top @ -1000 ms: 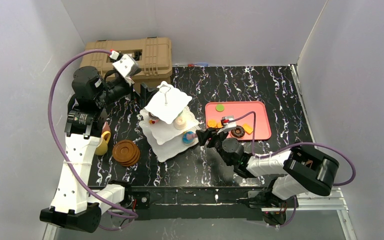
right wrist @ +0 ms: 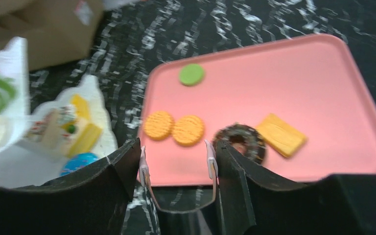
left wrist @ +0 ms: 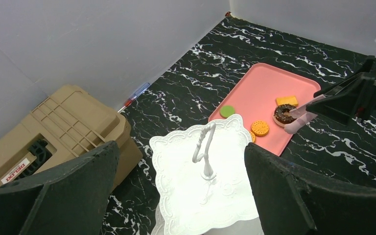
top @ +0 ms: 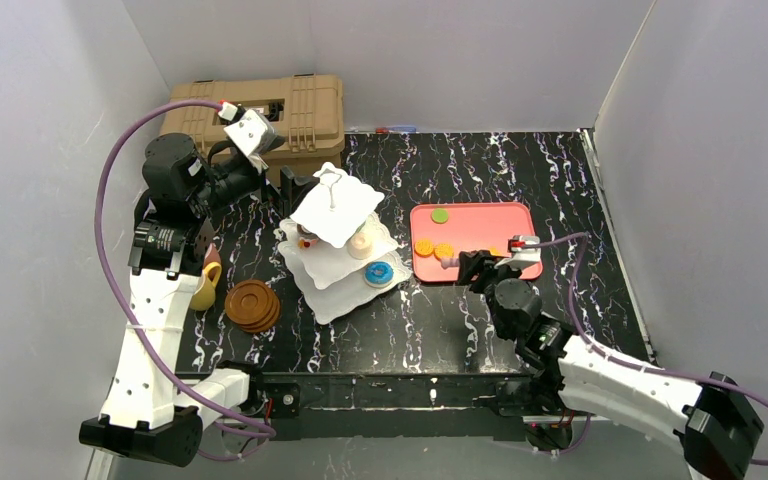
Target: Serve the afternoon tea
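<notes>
A white three-tier stand [top: 334, 205] holds pastries on its lower tiers, with a blue doughnut [top: 379, 272] on the bottom one. The pink tray [top: 490, 220] carries a green round [right wrist: 191, 74], orange round biscuits [right wrist: 188, 130], a chocolate doughnut [right wrist: 245, 137] and a yellow rectangular biscuit [right wrist: 281, 134]. My right gripper hovers over the tray's near edge, part open, nothing seen between its fingers. My left gripper is open above the top tier, with nothing in it.
A tan case [top: 190, 128] stands at the back left. Brown coasters [top: 251, 306] and a yellow mug [top: 205, 288] sit at the left. A pen-like tool [left wrist: 137, 93] lies by the back wall.
My right arm has moved right, away from the stand's blue doughnut to over the pink tray. The left arm has not moved.
</notes>
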